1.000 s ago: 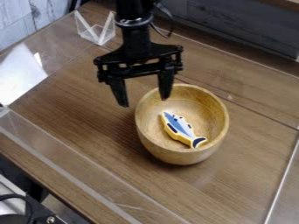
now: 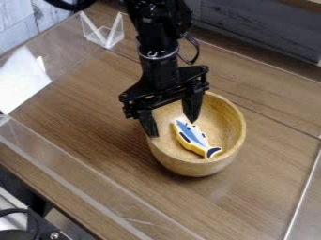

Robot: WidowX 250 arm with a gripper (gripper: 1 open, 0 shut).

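A wooden bowl [image 2: 223, 117] rests on the brown tabletop, right of centre, holding a yellow toy fish [image 2: 194, 137] with a blue and white back. My black gripper [image 2: 168, 114] hangs open over the bowl's left and back part, its fingers apart with the fish below and to the right of them. The left fingertip is at the bowl's left rim.
Bare wooden table [image 2: 82, 122] surrounds the bowl. A clear plastic holder [image 2: 103, 33] stands at the back left, with white sheets at the left edge. Dark cabling is at the lower left.
My gripper has come down and right toward the bowl, its fingers now at the level of the rim. The bowl and fish look unmoved.
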